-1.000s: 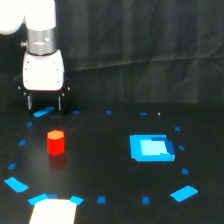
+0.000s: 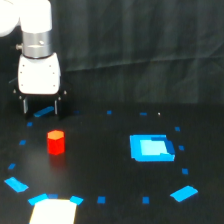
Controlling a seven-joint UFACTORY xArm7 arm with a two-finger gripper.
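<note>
My gripper (image 2: 41, 106) hangs at the upper left, pointing down, with its dark fingers spread wide and no object visible between them. In front of it, nearer the camera, a red block (image 2: 56, 142) sits on the black table, apart from the fingers. To the right lies a blue square (image 2: 135, 148) with a white patch (image 2: 153, 147) in its middle; whether it is a shallow tray or a flat marking I cannot tell.
Blue tape strips (image 2: 184, 193) and small blue marks are scattered over the table. A pale square (image 2: 53, 212) is cut off by the bottom edge. Dark cloth (image 2: 140, 50) hangs behind. Clear table lies between the red block and blue square.
My gripper has shifted slightly left and a little lower in the view, its fingers still apart. The red block and blue square have not moved.
</note>
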